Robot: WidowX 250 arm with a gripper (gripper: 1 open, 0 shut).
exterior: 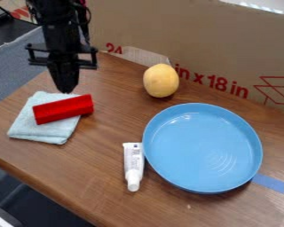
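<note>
My black gripper (65, 84) hangs at the upper left, its fingertips shut just above a red block (61, 109). The block lies on a folded pale blue cloth (35, 129) on the wooden table, with nothing visible between my fingers.
A blue plate (204, 146) fills the right of the table, with a white tube (134, 166) beside its left edge. A yellow round object (161, 81) sits at the back, before a cardboard wall (240, 62). The table's middle is mostly clear.
</note>
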